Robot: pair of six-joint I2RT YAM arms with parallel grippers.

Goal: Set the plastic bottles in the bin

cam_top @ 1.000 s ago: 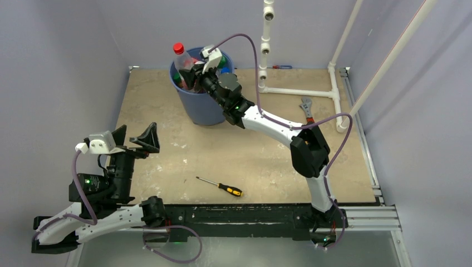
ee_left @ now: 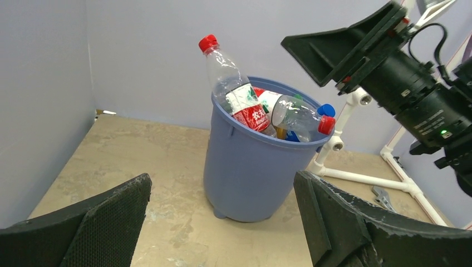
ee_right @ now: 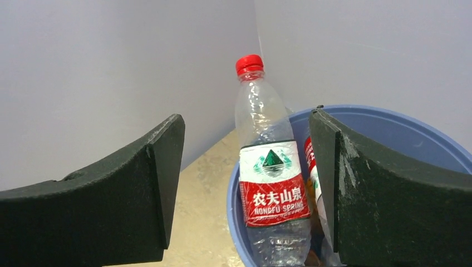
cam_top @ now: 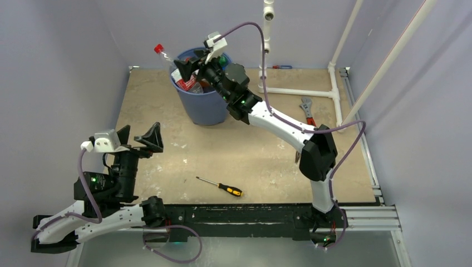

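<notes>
A blue bin (cam_top: 201, 105) at the back holds several plastic bottles. A red-capped bottle (ee_left: 247, 100) with a red and white label leans at the bin's left side, its top above the rim. Another bottle (ee_left: 295, 117) lies across the bin's top beside a blue cap. My right gripper (cam_top: 192, 62) is open above the bin, nothing between its fingers; in the right wrist view the leaning bottle stands beyond the gap. My left gripper (cam_top: 139, 139) is open at the front left, empty, facing the bin.
A yellow-black screwdriver (cam_top: 227, 188) lies on the front of the board (cam_top: 167, 161). An adjustable wrench (cam_top: 306, 107) lies at the right, near white pipes (cam_top: 300, 92) along the back and right. The middle and left of the board are clear.
My right gripper has risen from down in the bin. The red-capped bottle now leans further left than a second ago. My left gripper has shifted very slightly right.
</notes>
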